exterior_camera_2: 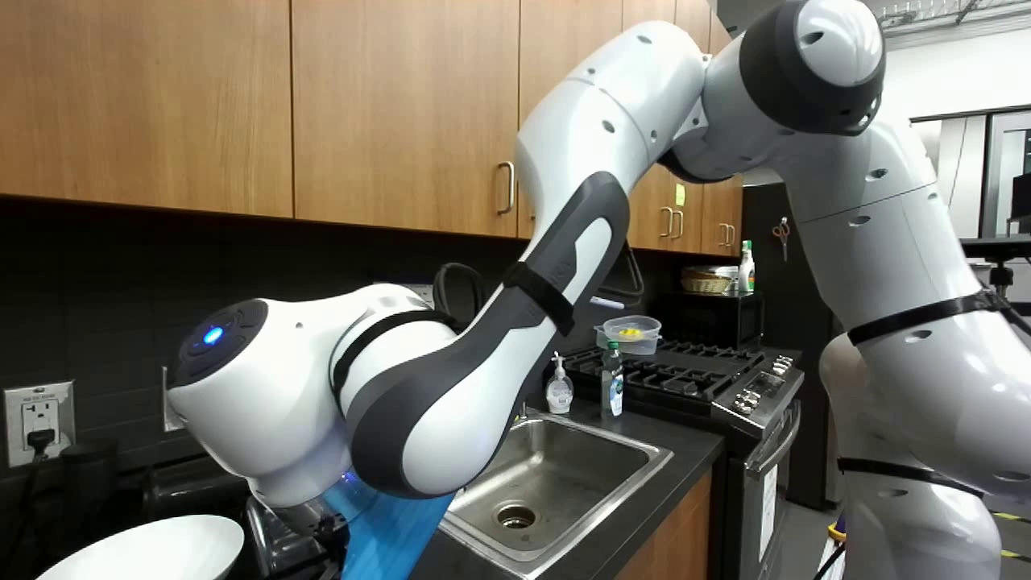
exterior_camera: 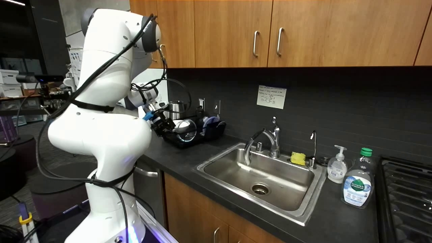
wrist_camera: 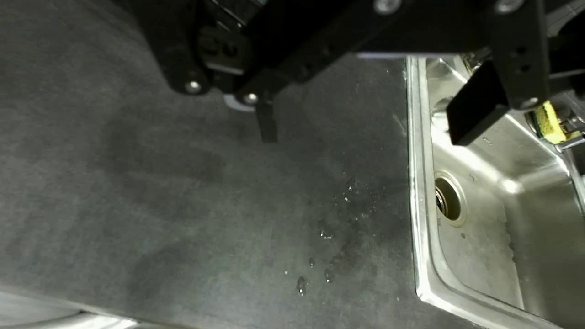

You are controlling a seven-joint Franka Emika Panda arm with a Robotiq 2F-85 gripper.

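Note:
In exterior view 1 my gripper [exterior_camera: 162, 125] hangs at the far left of the counter, in front of the black dish rack. The wrist view shows the gripper open, its black fingertips [wrist_camera: 267, 125] wide apart with only dark countertop [wrist_camera: 219, 219] and the sink's edge beneath. The steel sink [wrist_camera: 425, 219] lies to the right in that view and is empty apart from its drain. The chrome faucet [exterior_camera: 274, 139] stands behind the sink, its spout [exterior_camera: 247, 152] over the sink's left side, well away from my gripper. Exterior view 2 mostly hides the gripper.
Pots and dishes fill the dish rack [exterior_camera: 182, 142]. A yellow sponge [exterior_camera: 298, 158], soap pump [exterior_camera: 337, 168] and green-capped dish soap bottle [exterior_camera: 358, 184] stand around the sink. A stove [exterior_camera: 407, 194] is at right. Wet drops dot the clear counter left of the sink.

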